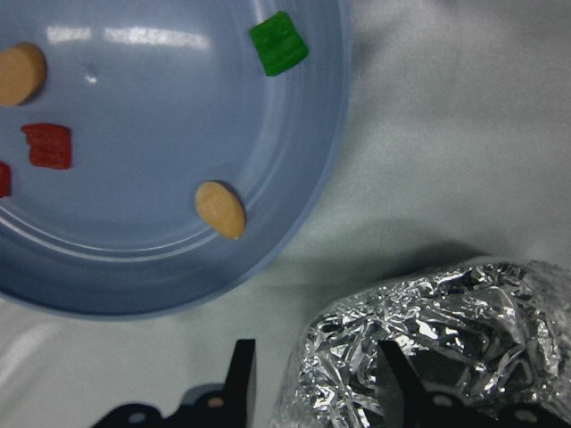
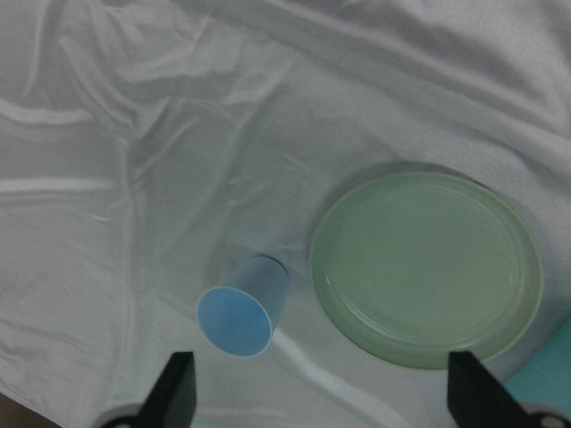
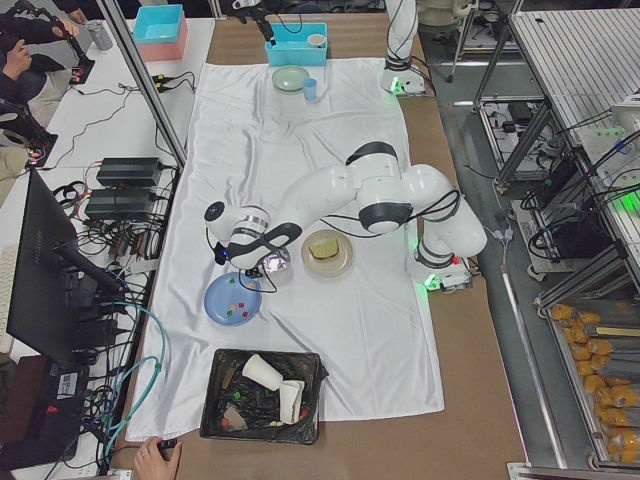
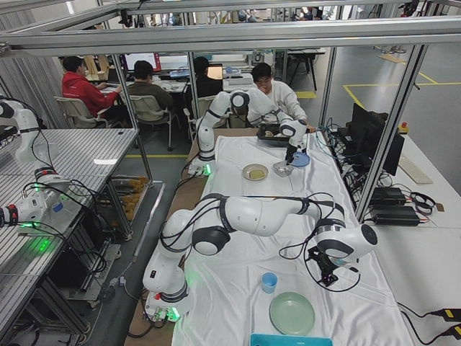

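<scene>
A blue plate [image 3: 232, 300] with red, green and tan pieces [image 1: 219, 209] lies beside a foil-lined bowl [image 1: 428, 339]. My left gripper hangs open over the bowl's edge, close to the plate, with nothing seen between its fingers. A beige plate [image 3: 327, 262] holds a yellow piece. At the other end, my right gripper is open above the cloth, near an upright blue cup [image 2: 236, 316] and a green plate [image 2: 428, 259].
A black-lined bin [image 3: 260, 420] with paper cups stands at the near end of the white cloth. A cyan bin [image 4: 292, 340] sits beyond the green plate. The cloth's middle is mostly clear.
</scene>
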